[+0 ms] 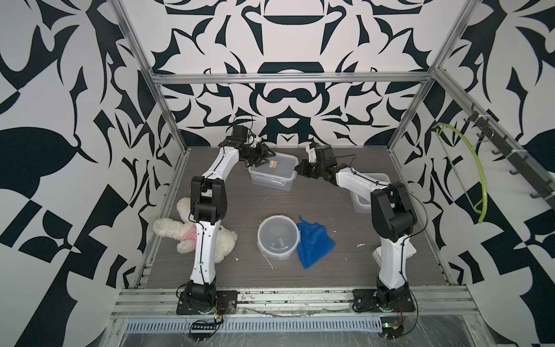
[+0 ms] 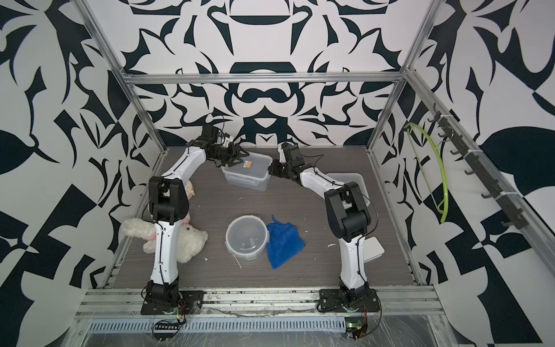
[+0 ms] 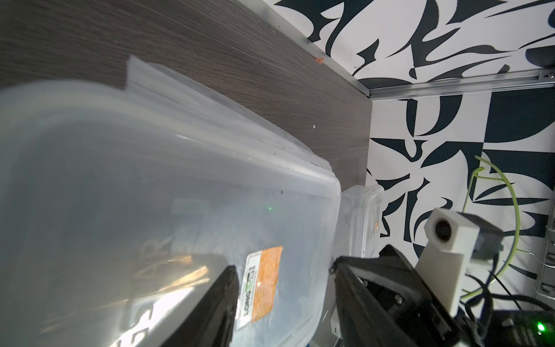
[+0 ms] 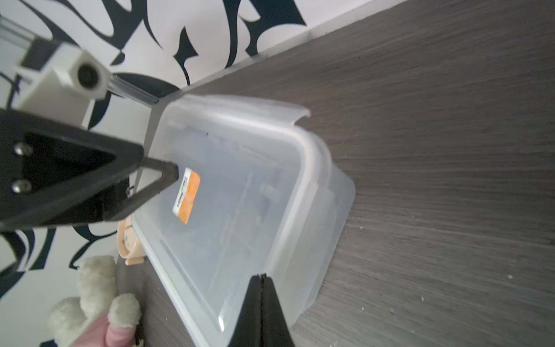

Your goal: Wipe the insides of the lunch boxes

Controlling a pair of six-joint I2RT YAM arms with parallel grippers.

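A clear lidded rectangular box [image 1: 277, 173] with an orange label sits at the back centre. My left gripper [image 1: 261, 155] is over its left end; in the left wrist view its fingers are low at the lid, and what lies between them is unclear. My right gripper is shut, nothing between its fingertips, at the box's right end. A round box [image 1: 278, 236] stands in the front middle beside a blue cloth [image 1: 315, 245]. Another rectangular box [image 2: 352, 178] is at the right, partly behind my right arm.
A white plush toy [image 1: 170, 226] lies at the front left, partly under my left arm. A white flat item [image 2: 371, 247] is at the front right. The table between the back box and round box is clear.
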